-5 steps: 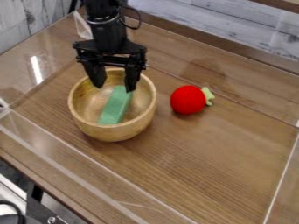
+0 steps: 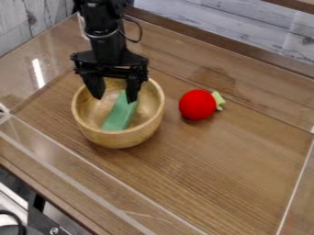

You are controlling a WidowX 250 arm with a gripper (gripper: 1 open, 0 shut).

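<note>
A tan bowl (image 2: 117,136) stands on the wooden table, with a green oblong object (image 2: 120,114) lying inside it. The black gripper (image 2: 110,84) is above the back part of the bowl, open, its two fingers spread over the bowl's interior near the rear rim; whether they touch anything is hard to tell. A red round object (image 2: 197,105) with a pale green tip sits to the right of the bowl.
The wooden table (image 2: 233,174) is clear at the front and right. A pale wall is at the top left, and the table's edge runs along the lower left.
The gripper has moved a little to the left over the bowl. The bowl and red object look nearly unmoved.
</note>
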